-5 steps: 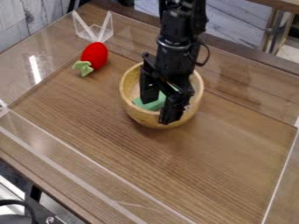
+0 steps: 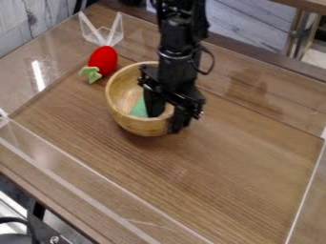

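A black robot arm with its gripper (image 2: 163, 95) reaches down over a tan bowl (image 2: 122, 84) in the upper middle of the camera view. The fingers sit in and at the right part of the bowl, partly hiding a green object (image 2: 140, 109) lying inside it. Whether the fingers hold the green object or the bowl is unclear, as is how far apart they stand.
A red object (image 2: 103, 57) with a green part (image 2: 91, 72) lies left of the bowl, near a white wire-like shape at the back. The wooden table (image 2: 230, 172) is clear at the front and right.
Since a second ago the bowl has moved left, toward the red object, with the gripper at it. The green object inside shows less behind the fingers.
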